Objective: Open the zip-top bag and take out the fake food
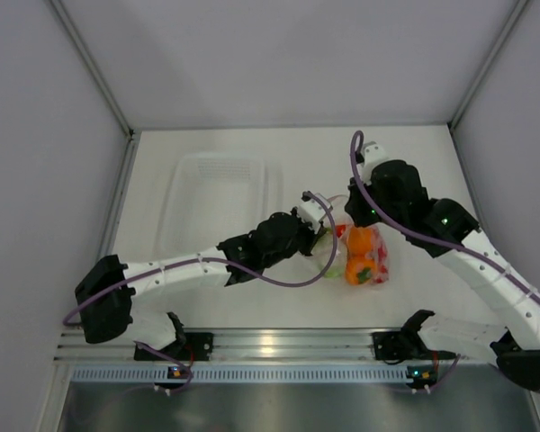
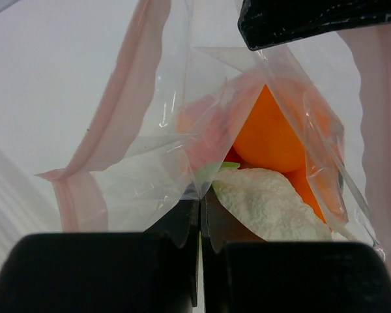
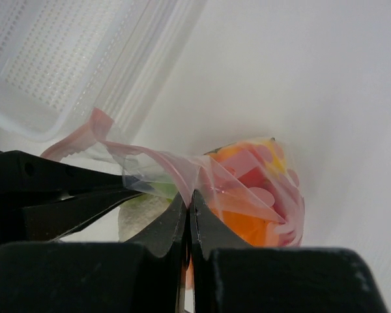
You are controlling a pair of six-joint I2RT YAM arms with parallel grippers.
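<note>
The clear zip top bag (image 1: pixel 372 263) with pink seal strips stands right of centre, its top spread in the left wrist view. Inside show orange fake food (image 2: pixel 269 134), a pale cabbage-like piece (image 2: pixel 264 199) and red and yellow pieces. My left gripper is shut on the near side of the bag's top, film at its tips. My right gripper is shut on the bag's pink seal edge at the other side, above the food.
A white perforated bin (image 1: pixel 171 193) stands to the left, close beside the bag. The table (image 1: pixel 378 148) is bare behind and to the right of the bag.
</note>
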